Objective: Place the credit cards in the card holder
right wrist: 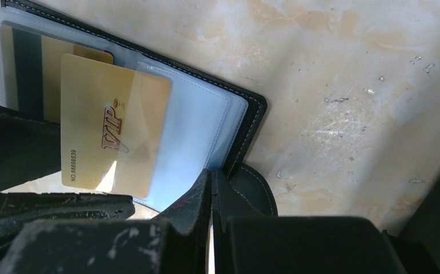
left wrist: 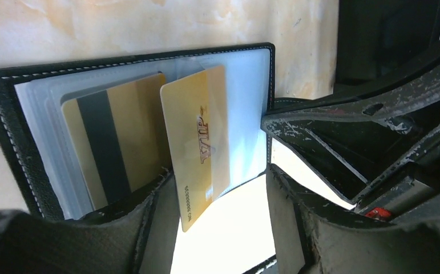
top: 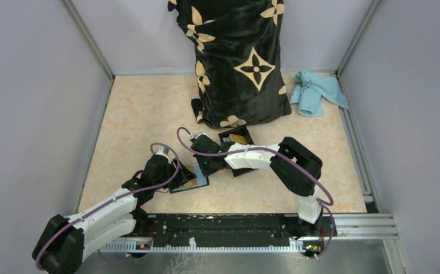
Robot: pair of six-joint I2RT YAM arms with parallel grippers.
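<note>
The open card holder [left wrist: 246, 74], black with clear sleeves, lies flat on the table. A gold VIP card [left wrist: 192, 131] sits with its right part under the clear sleeve and its left part sticking out. My left gripper is part open at the holder's near side, and the card's near end lies between its fingers. At the holder's right edge, my right gripper is shut, its tips against the sleeve's near corner; whether sleeve film is pinched there is unclear. Another gold card with a dark stripe [left wrist: 103, 140] rests in the left sleeve.
A black tray [top: 246, 130] holding a gold item stands behind the right arm. Farther back are a dark patterned cloth [top: 234, 68] and a blue cloth [top: 317, 92]. Bare table [top: 132, 114] lies beyond the holder on the left.
</note>
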